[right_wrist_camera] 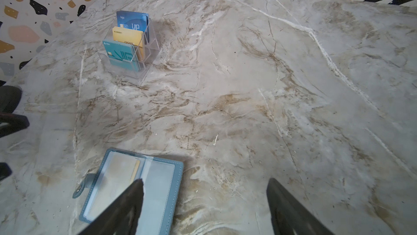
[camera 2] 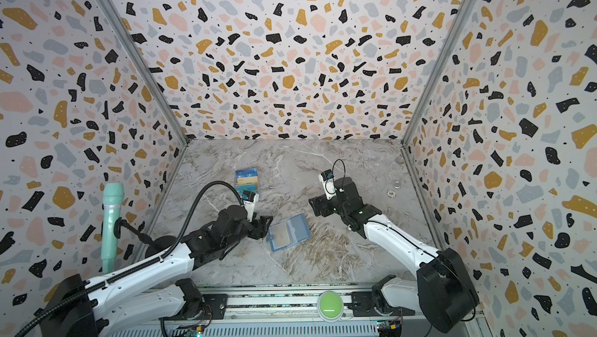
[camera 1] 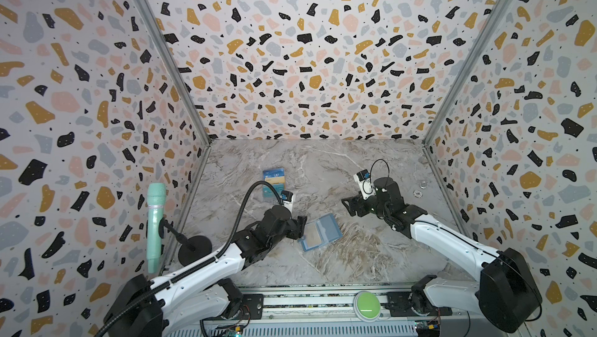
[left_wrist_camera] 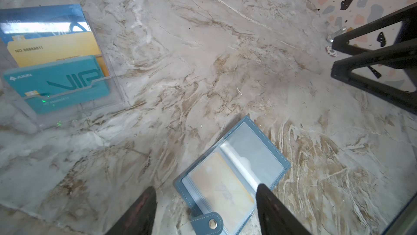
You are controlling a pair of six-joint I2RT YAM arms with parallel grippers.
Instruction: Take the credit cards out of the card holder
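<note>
An open blue-edged card holder [left_wrist_camera: 260, 148] with clear pockets lies flat on the marble table, its small strap tab [left_wrist_camera: 207, 225] at one side. Its pockets look pale; a cream card sits in one of them. My left gripper is above the holder's tab side, part open, with no object gripped. To the right of the holder hovers my right gripper, open and empty. A clear stand [right_wrist_camera: 145, 76] at the back left holds a blue card [right_wrist_camera: 132, 20], a yellow card [right_wrist_camera: 128, 35] and a teal card [right_wrist_camera: 119, 54].
A green microphone-like object [camera 1: 155, 228] stands on a round black base [camera 1: 194, 251] at the left. Small round metal pieces [camera 1: 418, 194] lie at the far right. The middle of the table's back edge is clear.
</note>
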